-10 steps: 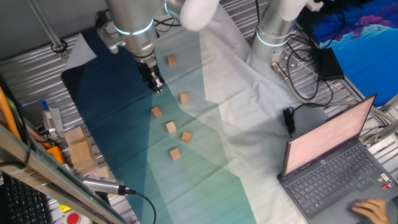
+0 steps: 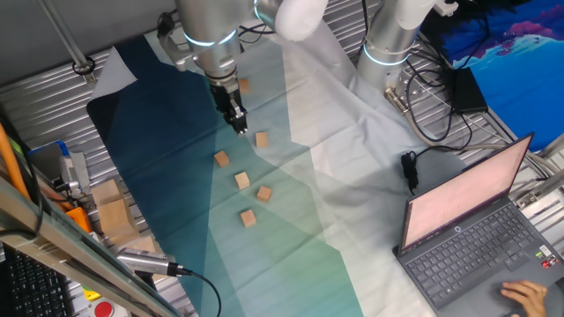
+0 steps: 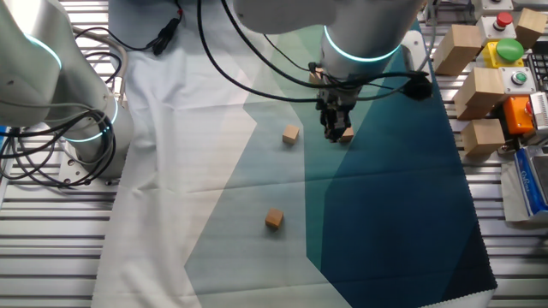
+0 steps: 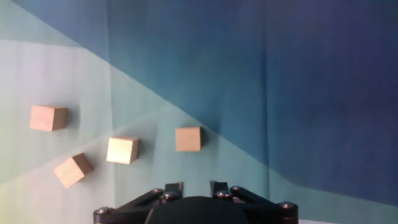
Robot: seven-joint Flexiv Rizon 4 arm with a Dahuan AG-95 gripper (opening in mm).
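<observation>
Several small wooden cubes lie apart on the blue, teal and white cloth [image 2: 304, 264]. My gripper shows at the bottom of the wrist view, open, its two fingertips parted with nothing between them. Just beyond them is one cube [image 4: 188, 139]; a paler cube [image 4: 122, 150], a turned cube [image 4: 73, 170] and another cube [image 4: 48, 117] lie to the left. In exterior view 1 the gripper [image 2: 241, 132] hangs above the cloth, close to a cube [image 2: 262, 139] in the picture. Exterior view 2 has a lone cube [image 3: 274, 218] nearer the camera, and the gripper partly covers another cube [image 3: 347, 134].
An open laptop [image 2: 467, 224] with a person's hand [image 2: 526, 298] on it stands at the right. Larger wooden blocks [image 3: 479, 90] and push-button boxes [image 3: 507, 53] line the cloth's other side. Dark cloth [image 3: 398, 214] beside the cubes is bare.
In exterior view 1 my gripper and arm have moved to the right, with the fingertips a little lower in the picture. The cubes have stayed where they were.
</observation>
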